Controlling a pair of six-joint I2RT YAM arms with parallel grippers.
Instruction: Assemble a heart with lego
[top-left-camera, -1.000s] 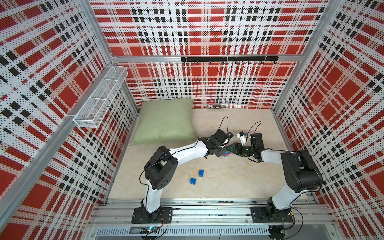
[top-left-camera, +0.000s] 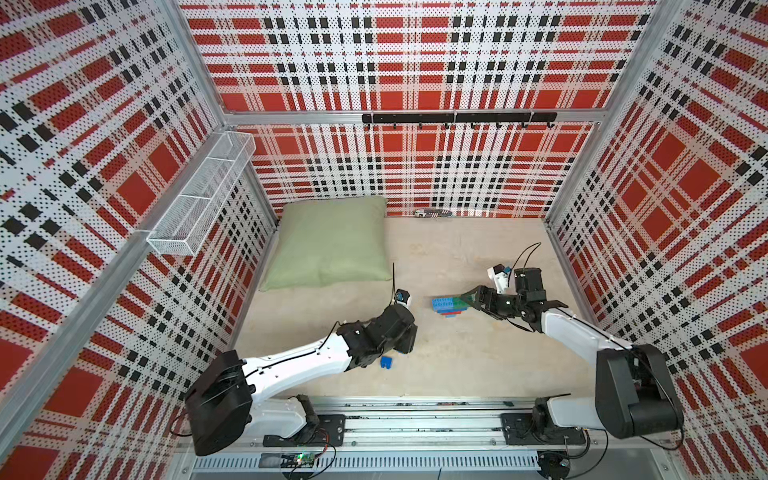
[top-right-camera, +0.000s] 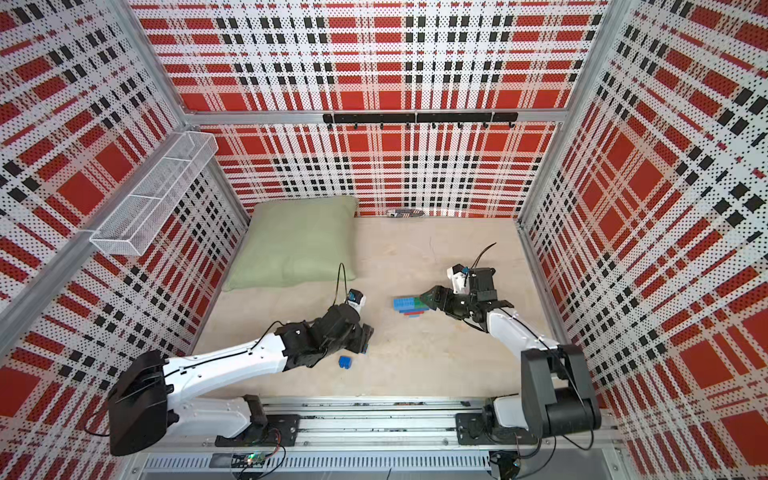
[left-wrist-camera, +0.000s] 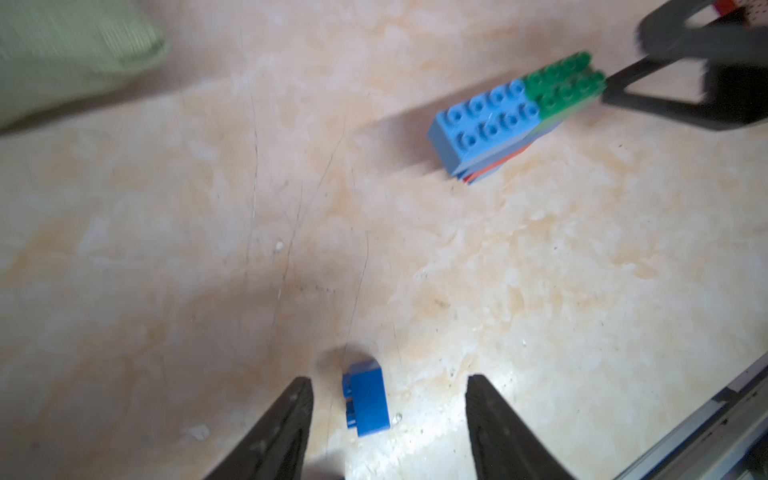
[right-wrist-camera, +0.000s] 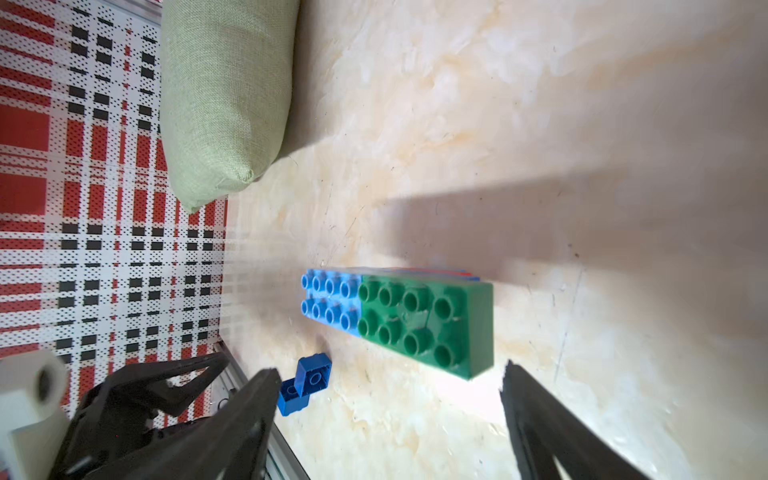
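A stacked lego assembly stands on the table in mid-right, its top row made of a light blue brick (left-wrist-camera: 485, 121) and a green brick (right-wrist-camera: 416, 320). Narrower layers with red and blue show beneath. My right gripper is open at the green end, with nothing held. Over the front-middle of the table, my left gripper is part open and empty; a small dark blue brick (left-wrist-camera: 369, 402) appears between its fingers in the left wrist view, lying on the table. A second dark blue brick (top-left-camera: 386, 362) lies just nearer the front edge.
A green cushion (top-left-camera: 328, 240) occupies the back left. A wire basket (top-left-camera: 204, 192) hangs on the left wall. The table (top-left-camera: 488, 360) is bare at front right, and a metal rail (top-left-camera: 432, 404) runs along its front edge.
My left gripper has come away from the assembly, leftward and toward the front, now covering one dark blue brick in the top left view. The right gripper has shifted slightly right.
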